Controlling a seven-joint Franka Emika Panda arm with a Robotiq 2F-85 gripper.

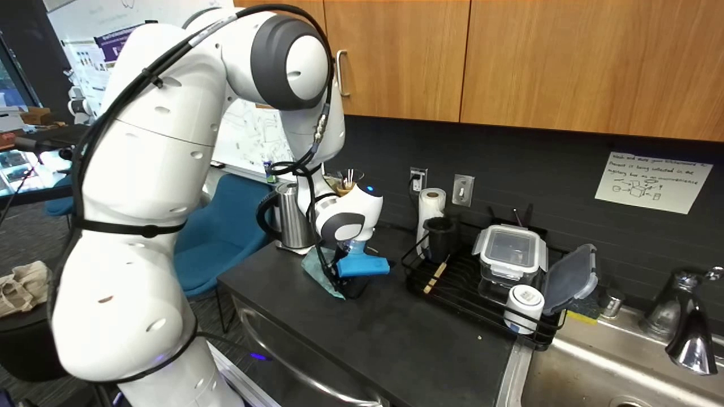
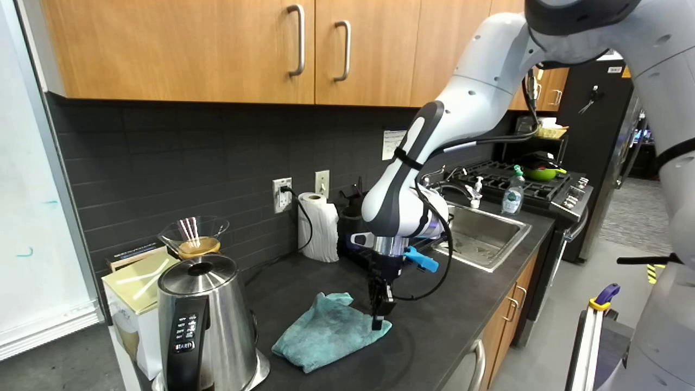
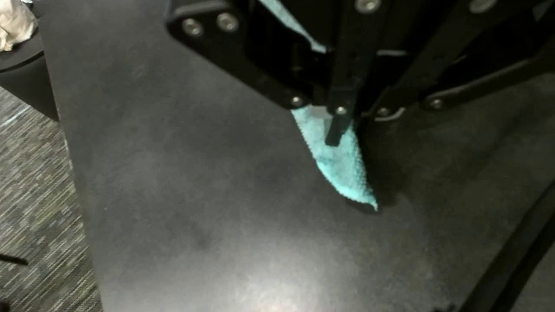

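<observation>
A teal cloth (image 2: 332,331) lies crumpled on the dark counter, between the kettle and my gripper (image 2: 378,322). In the wrist view one corner of the cloth (image 3: 341,169) sticks out past my fingertips, which have closed on it. Exterior view 1 shows only part of the cloth (image 1: 322,271), since the arm and its cables cover the rest. My gripper points down low over the counter, and most of the cloth still spreads on the surface beside it.
A steel kettle (image 2: 202,319) stands close to the cloth. Against the wall are a paper towel roll (image 2: 317,227) and a black dish rack (image 1: 468,305) holding containers; the sink (image 1: 577,359) lies beyond. The counter (image 1: 407,339) in front is bare.
</observation>
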